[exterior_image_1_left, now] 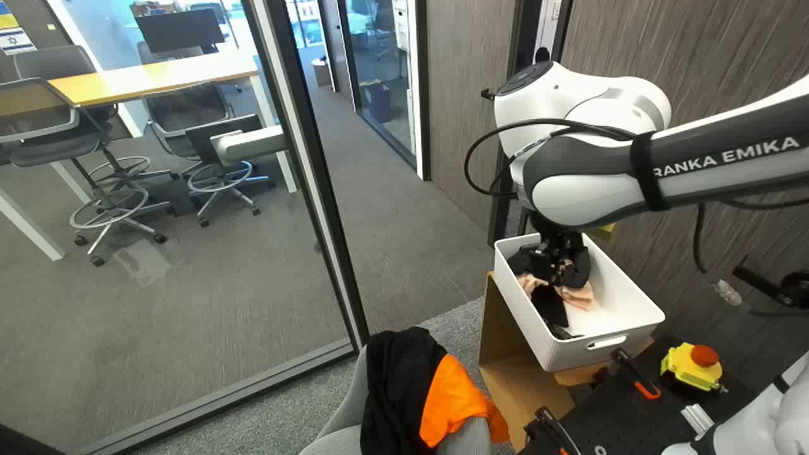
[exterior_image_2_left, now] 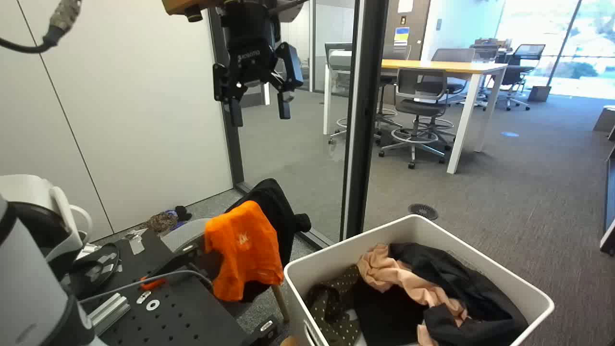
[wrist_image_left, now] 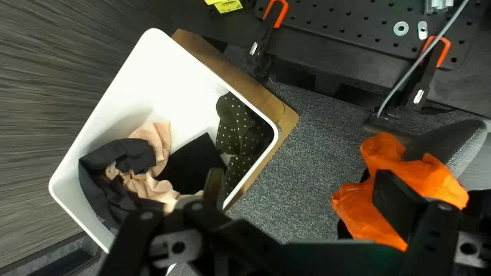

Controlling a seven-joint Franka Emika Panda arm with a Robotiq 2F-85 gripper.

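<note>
My gripper [exterior_image_2_left: 260,109] hangs high in the air, its fingers open and nothing between the fingers. A white bin [wrist_image_left: 99,110] holds clothes: a peach cloth [exterior_image_2_left: 380,268], a black garment [exterior_image_2_left: 461,277] and a dark dotted cloth [wrist_image_left: 237,124]. In the wrist view the bin lies left of my spread fingertips. An orange cloth [exterior_image_2_left: 245,248] and a black cloth [exterior_image_1_left: 394,379] are draped over a grey chair [exterior_image_1_left: 345,424]. The orange one shows behind the right finger in the wrist view. In exterior view 1 my gripper overlaps the bin's clothes, which it partly hides.
The bin rests on a brown cardboard box [exterior_image_1_left: 500,371]. Beside it, a black perforated table [exterior_image_2_left: 190,317] carries clamps and a yellow device with a red button [exterior_image_1_left: 694,364]. A glass wall's frame [exterior_image_2_left: 360,115] rises behind the chair. Carpet [wrist_image_left: 303,147] separates bin and chair.
</note>
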